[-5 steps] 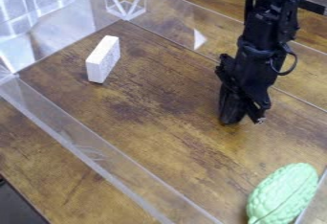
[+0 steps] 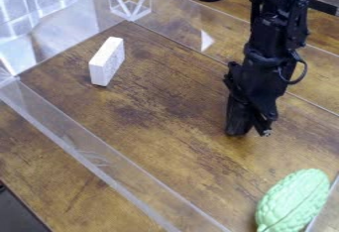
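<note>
The black gripper (image 2: 247, 123) reaches down to the wooden floor of a clear-walled bin, right of centre. Its tips are low on the wood and look shut, with no object visible between them, though the dark fingers are hard to make out. A white block (image 2: 106, 61) lies at the left rear. A pale green textured object (image 2: 290, 201), shaped like a long vegetable, lies at the front right corner, apart from the gripper.
Transparent walls (image 2: 93, 157) border the wooden work surface (image 2: 159, 127). The middle and front left of the surface are bare. A white tiled or quilted backdrop shows at the top left.
The gripper has shifted very slightly, with its lower part a little lower and to the front. The block and green object are unmoved.
</note>
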